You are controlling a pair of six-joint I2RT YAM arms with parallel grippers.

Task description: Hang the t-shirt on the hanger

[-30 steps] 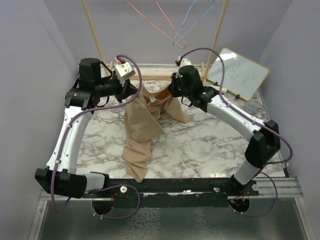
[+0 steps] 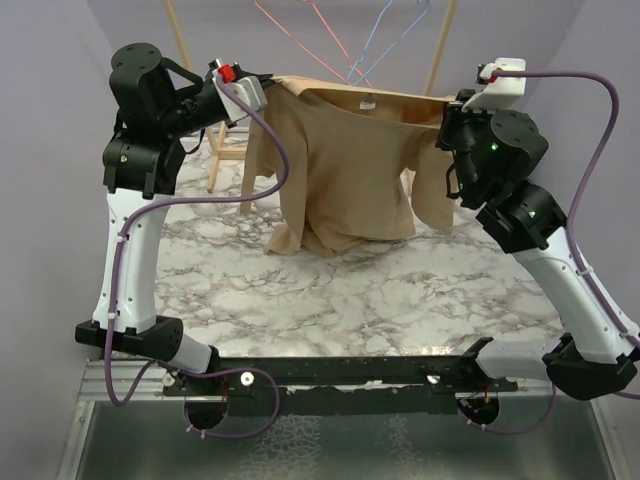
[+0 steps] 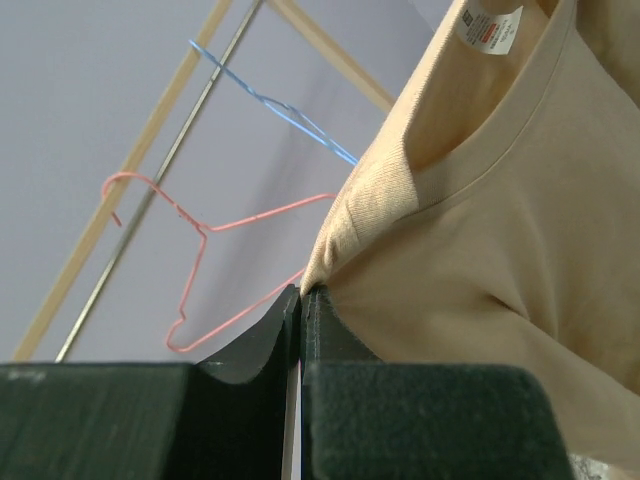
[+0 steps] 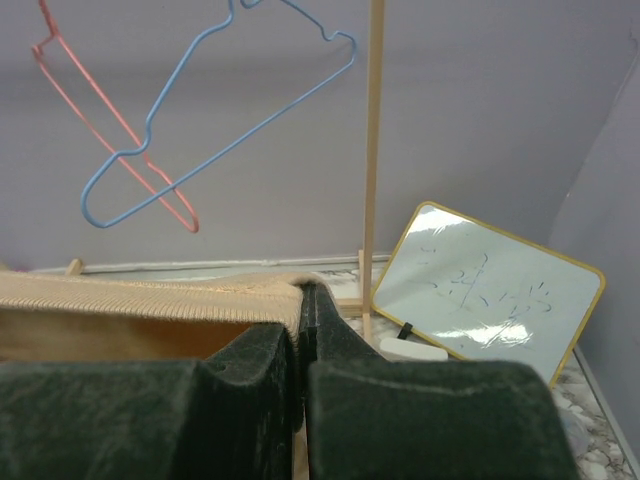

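Observation:
The tan t-shirt point(image 2: 350, 170) hangs stretched between my two raised grippers, its lower part draping toward the table. My left gripper is shut on one upper corner; a white tag shows inside the fabric beyond it. My right gripper is shut on the other end of the upper edge. Behind and above the shirt, a pink hanger point(image 3: 200, 240) and a blue hanger point(image 4: 250, 130) hang from the wooden rack; both appear empty.
The rack's wooden post point(image 4: 373, 140) rises beside the hangers. A whiteboard point(image 4: 480, 280) leans at the back right. The marble table point(image 2: 330, 305) is clear in front.
Both arms have risen and spread apart, the right one moving rightward. The t-shirt has gone from bunched and trailing on the table to stretched wide and lifted.

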